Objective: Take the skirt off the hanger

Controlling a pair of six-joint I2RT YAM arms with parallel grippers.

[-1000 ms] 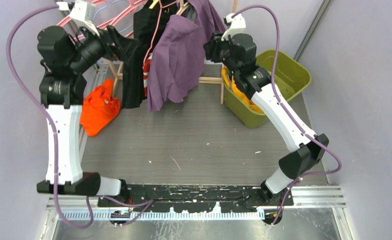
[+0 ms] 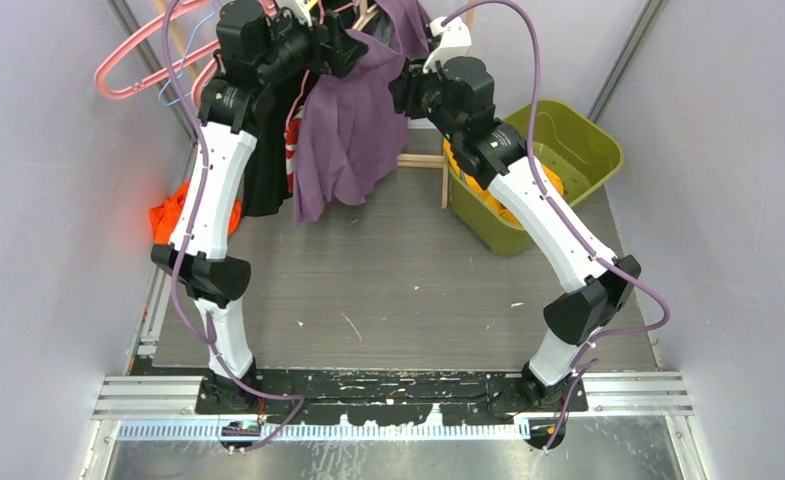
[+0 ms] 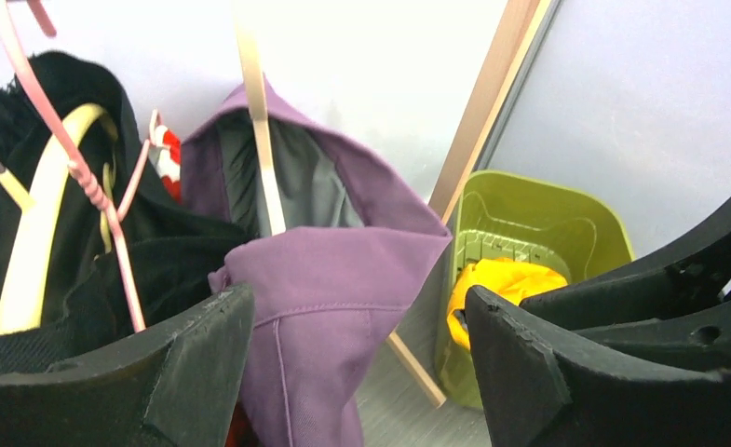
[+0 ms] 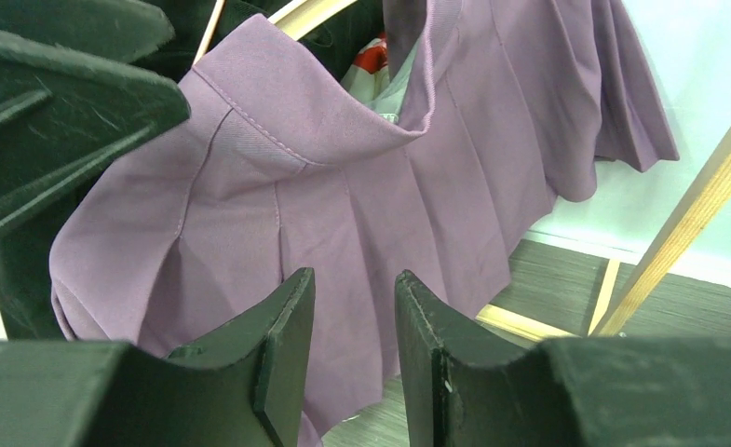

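A purple skirt [image 2: 348, 135] hangs from a wooden hanger [image 3: 261, 140] among other clothes on the rack. Its waistband [image 3: 343, 270] sags and gapes around the hanger. Over the top of the skirt, my left gripper [image 2: 356, 52] stands open. In the left wrist view the waistband shows between and beyond its fingers; contact is not clear. On the skirt's right side is my right gripper [image 2: 400, 92], partly open, with a narrow gap between its fingers. Through that gap skirt cloth behind shows, with a strip of grey floor below its hem. The left gripper's fingers [image 4: 91, 121] cross the right wrist view's upper left.
A black garment [image 3: 26, 177] hangs close on the skirt's left, with pink hangers [image 2: 133, 75] farther left. On the right stands a green bin [image 2: 583, 155] holding yellow cloth. An orange cloth [image 2: 168, 215] lies at left. The front floor is clear.
My left arm has swung right, bringing its gripper from left of the black garment to the skirt's top. My right gripper has shifted slightly left. The skirt hangs in nearly the same place.
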